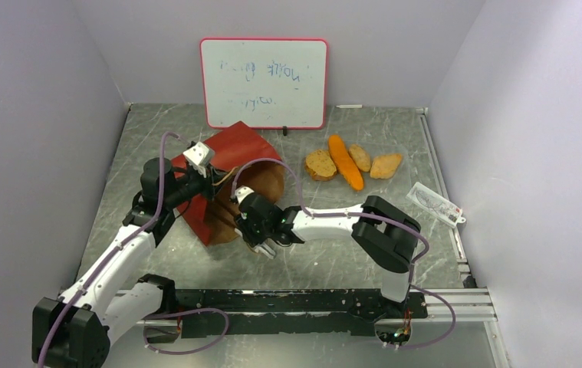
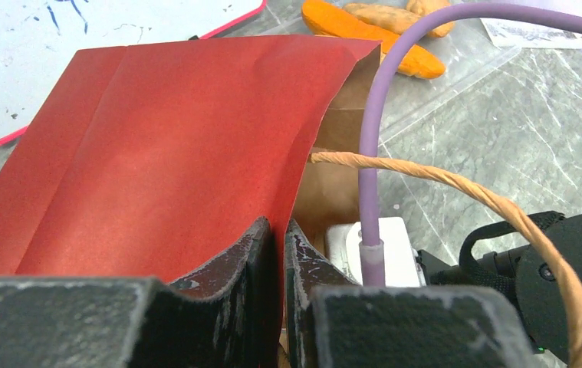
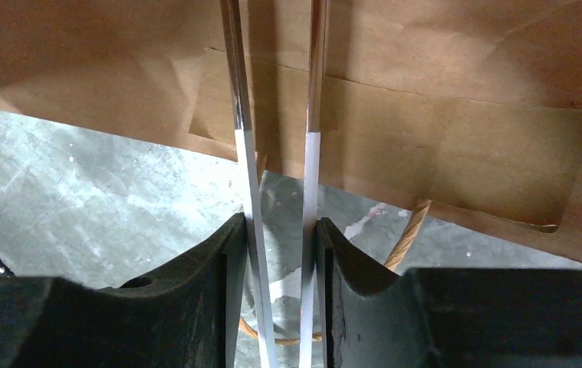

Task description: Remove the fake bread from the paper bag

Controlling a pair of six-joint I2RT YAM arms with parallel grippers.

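The red paper bag with brown lining lies on its side, its mouth facing the right arm. In the left wrist view, my left gripper is shut on the bag's rim, beside the twisted handle. My right gripper holds tongs, a finger against each slim arm; the arms stand apart with nothing visible between them. The tongs point over the brown paper. Bread pieces lie outside: a round one, an orange loaf and two small ones. The bag's depth is hidden.
A whiteboard leans at the back, close to the bag. A flat printed card lies at the right. The table is clear at the front right. Both arms are close together at the bag mouth.
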